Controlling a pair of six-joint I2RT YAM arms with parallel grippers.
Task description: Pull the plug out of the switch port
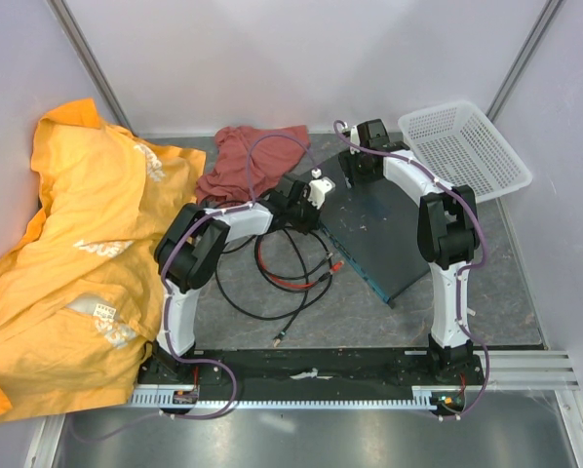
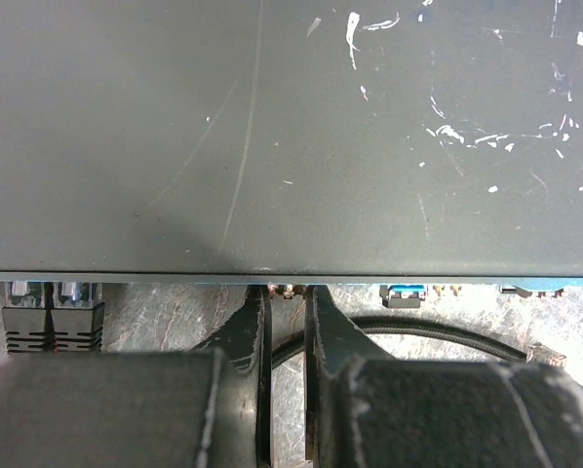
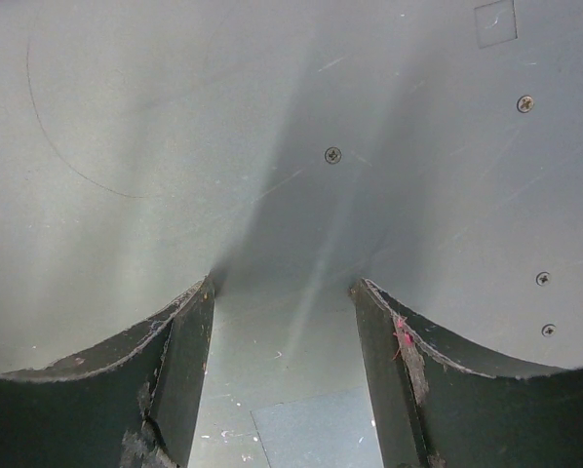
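Note:
The dark grey, scratched switch (image 1: pixel 384 239) lies on the table, its blue port edge facing the lower left. In the left wrist view its casing (image 2: pixel 291 136) fills the upper half. My left gripper is at that edge, fingers slightly apart; bare floor shows through the narrow gap, with a small brassy bit at the tips. Two black plugs (image 2: pixel 53 317) sit side by side at the edge, left of the gripper. Whether a plug is at the fingertips is hard to tell. Over the casing, my right gripper is open and empty.
Black and red cables (image 1: pixel 296 283) lie coiled before the switch; one black cable (image 2: pixel 438 331) passes behind my left fingers. A red cloth (image 1: pixel 243 166) and a white basket (image 1: pixel 467 151) lie at the back. Orange fabric (image 1: pixel 77 253) covers the left side.

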